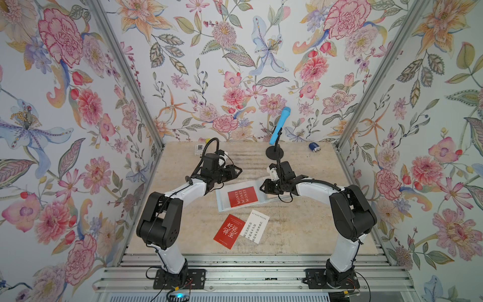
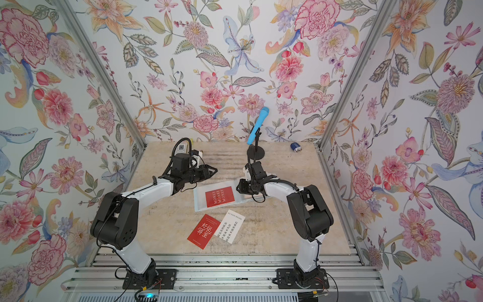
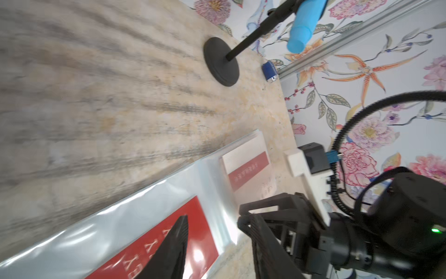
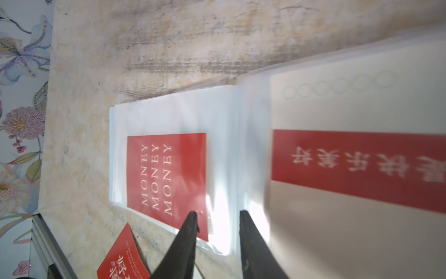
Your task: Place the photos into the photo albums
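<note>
An open photo album lies across the table middle. Its left clear page [image 4: 218, 116] holds a red MONEY card [image 4: 153, 181]; the right page has a cream card with a red band [image 4: 353, 148]. In front lie a red card [image 1: 229, 231] and a white card [image 1: 254, 227], outside the album. My left gripper [image 1: 236, 172] is above the album's back-left, part open, with nothing seen between its fingers. My right gripper [image 1: 266, 187] hovers over the album near its fold, fingers part open and empty in the right wrist view.
A blue microphone [image 1: 279, 123] on a black stand [image 1: 274, 153] stands at the back, with a blue can [image 1: 314, 147] to its right and a small boxed item [image 1: 199, 149] back left. The table's sides and front right are clear.
</note>
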